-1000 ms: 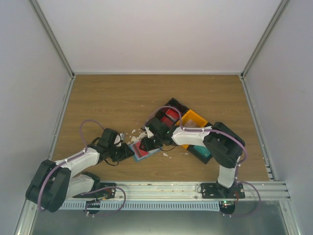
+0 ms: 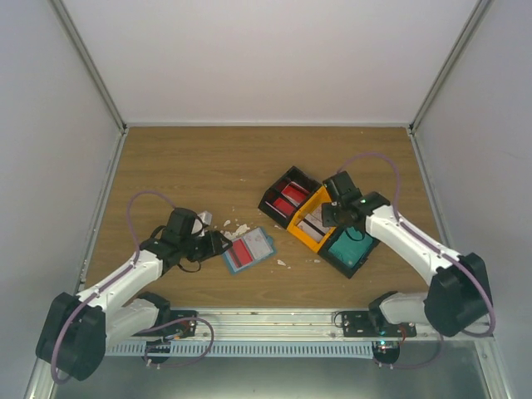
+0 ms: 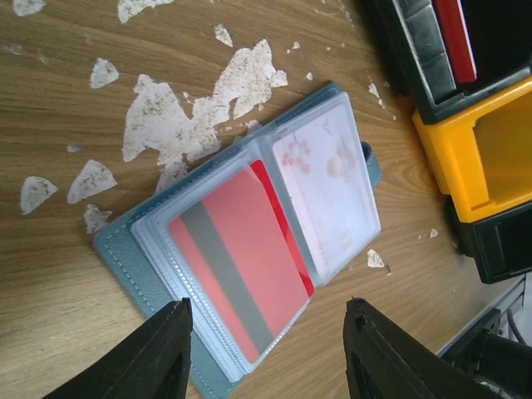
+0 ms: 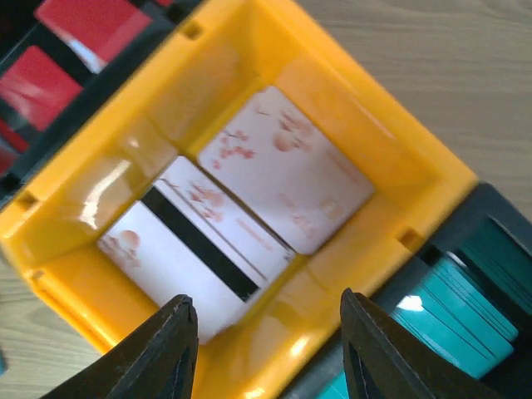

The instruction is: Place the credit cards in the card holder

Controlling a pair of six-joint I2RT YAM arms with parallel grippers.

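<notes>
The blue card holder (image 3: 125,253) lies unfolded on the table in the left wrist view. One clear pocket shows a red card (image 3: 249,258) with a grey stripe, the other a white card (image 3: 327,183) with a faint pink pattern. Just over its near edge, my left gripper stands open and empty. White cards (image 4: 287,170) lie in the yellow bin (image 4: 432,170) in the right wrist view, one with a black stripe (image 4: 199,243). Above that bin my right gripper is open, with no card between its fingers.
Beside the yellow bin are a black bin with red cards (image 4: 96,25) and another with teal cards (image 4: 457,324). Pale worn patches (image 3: 174,116) mark the wood by the holder. The far left of the table is clear.
My right gripper has swung right from over the card holder, past the red cards, to above the yellow bin. The left arm has shifted slightly, staying beside the holder.
</notes>
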